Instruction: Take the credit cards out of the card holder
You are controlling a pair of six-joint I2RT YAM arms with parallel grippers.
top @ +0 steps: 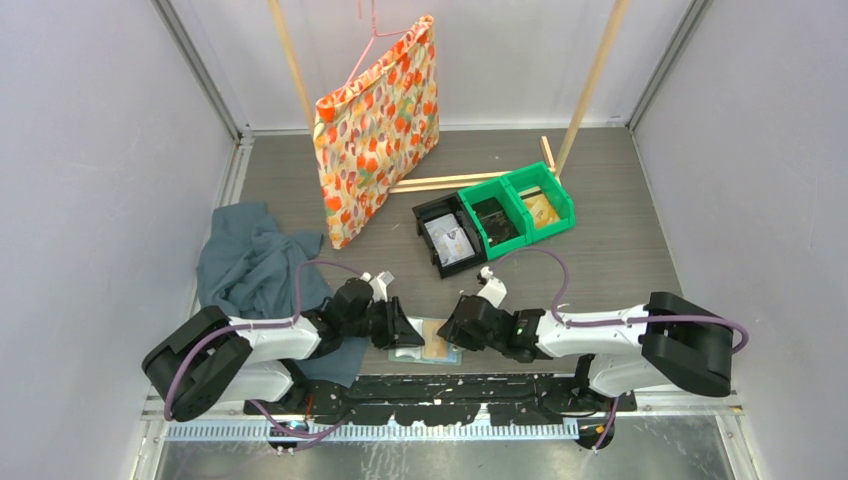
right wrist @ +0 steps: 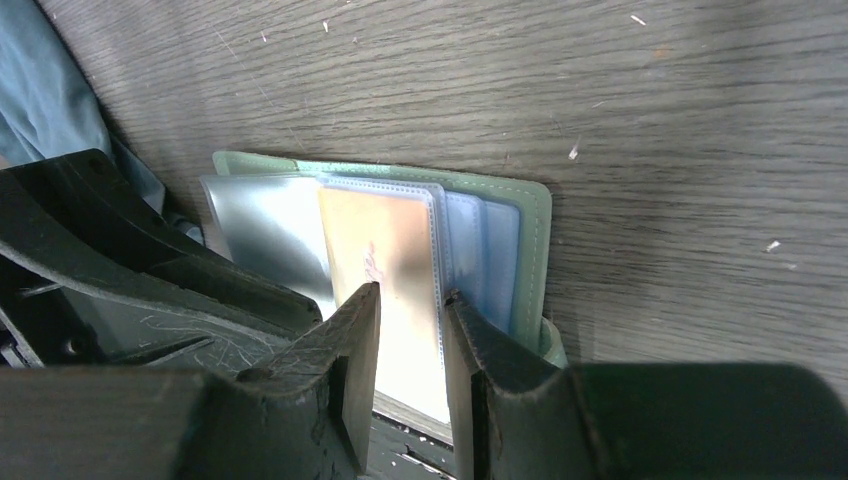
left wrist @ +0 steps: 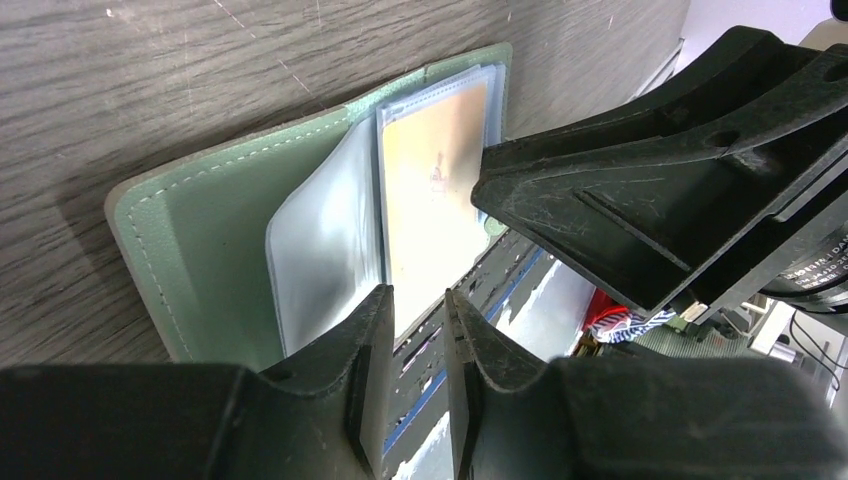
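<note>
An open green card holder [left wrist: 190, 250] lies at the table's front between my grippers. Its clear sleeves [left wrist: 315, 240] and a peach card [left wrist: 430, 170] show in both wrist views, with bluish sleeves [right wrist: 495, 260] behind the card. My left gripper stands open over the holder, fingers a short gap apart, nothing seen between them. My right gripper is at the card, its fingers parted, one at the card's right edge; whether it grips that edge I cannot tell.
A blue cloth [top: 250, 260] lies at left. A black bin [top: 440, 250] and green bins [top: 495, 225] stand behind the holder. A patterned bag [top: 375, 130] hangs at back left. Bare table lies at right.
</note>
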